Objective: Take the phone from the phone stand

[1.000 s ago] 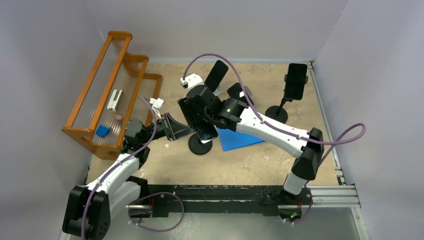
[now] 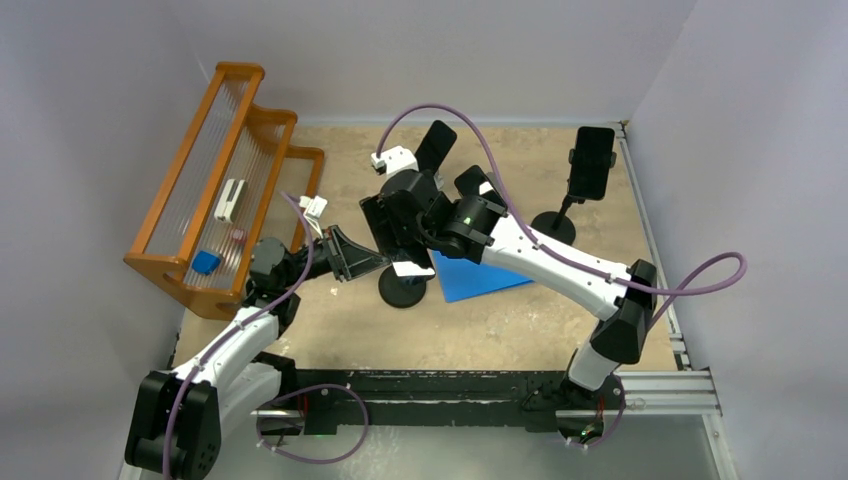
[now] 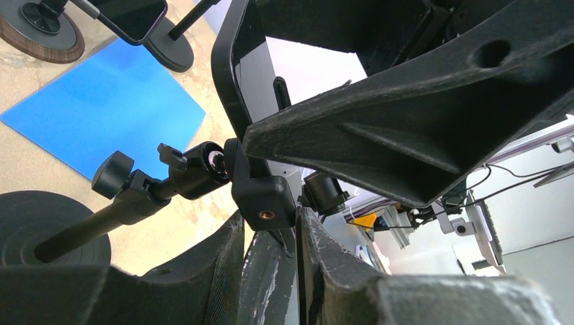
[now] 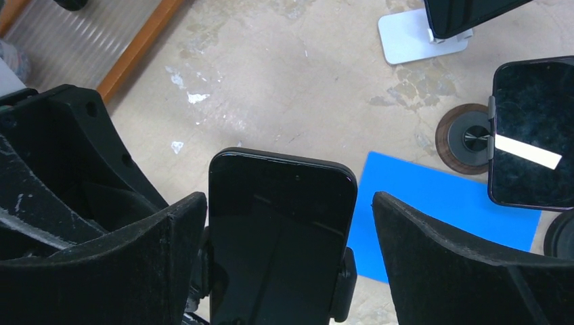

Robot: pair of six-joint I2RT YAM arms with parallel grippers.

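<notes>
The black phone (image 4: 281, 230) sits in the clamp of a stand whose round base (image 2: 403, 292) (image 3: 47, 237) is on the table. Seen from the right wrist, my right gripper has a finger on each side of the phone's upper part; whether both press on it I cannot tell. In the left wrist view my left gripper has its fingertips at the stand's black holder (image 3: 264, 203); whether they grip it is unclear. From the top, the right arm hides much of the phone.
A blue mat (image 2: 480, 280) lies right of this stand. Other phones on stands (image 2: 590, 160) (image 4: 531, 132) stand behind and to the right. A wooden rack (image 2: 200, 270) is at the left. The front of the table is clear.
My right arm has shifted slightly right, and less of the phone shows below its gripper in the top view. The left arm looks still.
</notes>
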